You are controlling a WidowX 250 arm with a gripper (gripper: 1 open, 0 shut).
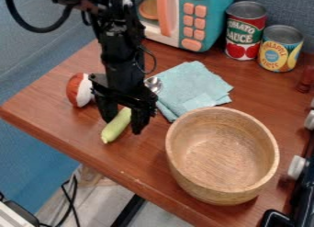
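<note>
The black gripper (124, 109) is low over the table, just above and around the pale green handle of a spoon lying on the wood. Whether its fingers are open or closed on it is hard to see. A red and white round object (79, 90) lies to the left, partly behind the arm. A spoon (152, 83) is partly hidden behind the gripper.
A wooden bowl (221, 180) sits at the right front, a folded cloth (192, 88) behind it. Two cans (244, 33), and a toy microwave (193, 15) stand at the back. The front left table is clear.
</note>
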